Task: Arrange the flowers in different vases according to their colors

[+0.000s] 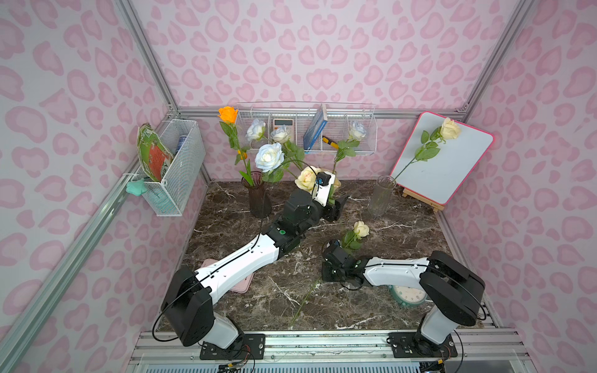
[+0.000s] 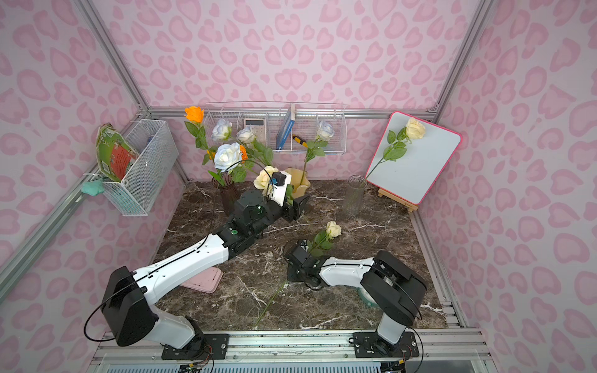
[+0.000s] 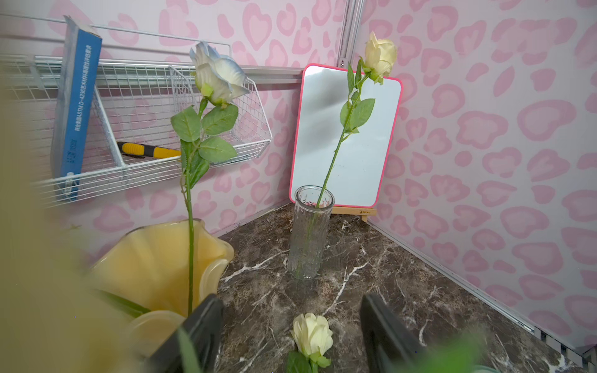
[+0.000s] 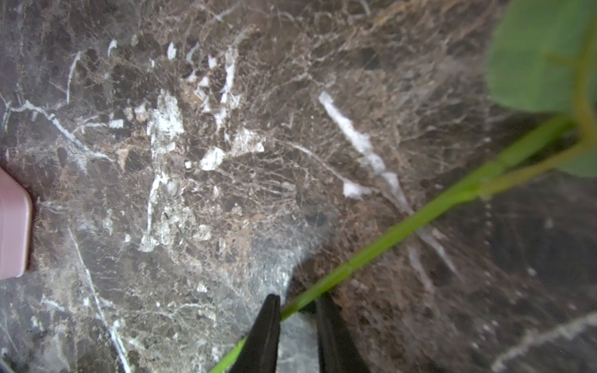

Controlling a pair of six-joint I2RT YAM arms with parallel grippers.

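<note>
My left gripper is open, fingers apart. A large cream rose (image 1: 307,179) hangs close beside it, a blur at the wrist view's left edge; I cannot tell what bears it. Another cream rose (image 1: 360,229) lies on the table, its green stem (image 4: 398,231) passing at the fingertips of my right gripper, whose fingers are partly apart. One cream rose (image 3: 380,57) stands in the clear vase (image 3: 309,239). A white-blue rose (image 3: 218,74) rises from the yellow vase (image 3: 211,242). Orange (image 1: 227,114) and pale roses lean around the dark vase (image 1: 258,202).
A whiteboard (image 1: 444,155) stands behind the clear vase at the right. Wire baskets (image 1: 186,155) hang at the left and back. A pink case (image 2: 204,281) and a round clock (image 1: 407,295) lie partly under the arms.
</note>
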